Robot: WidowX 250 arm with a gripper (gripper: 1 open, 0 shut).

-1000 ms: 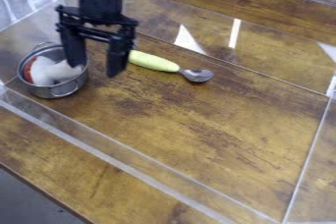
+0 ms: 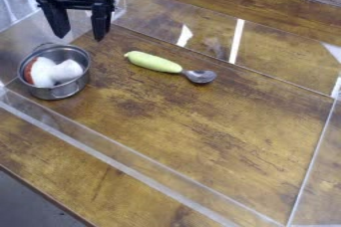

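My black gripper [image 2: 75, 12] hangs at the top left, open, above and behind a steel pot [image 2: 56, 87]. The pot holds white round items and something red at its left side. To the right of the pot lies a pale green corn-cob-like object [image 2: 154, 62], with a spoon-like silver piece [image 2: 200, 76] at its right end; whether they are joined I cannot tell.
A wooden tabletop [image 2: 200, 146] fills most of the view, clear in the middle and front. Transparent panels edge it at the left, front, back and right.
My gripper has moved back and up toward the top left, away from the middle and from over the pot's right side. The objects look unmoved.
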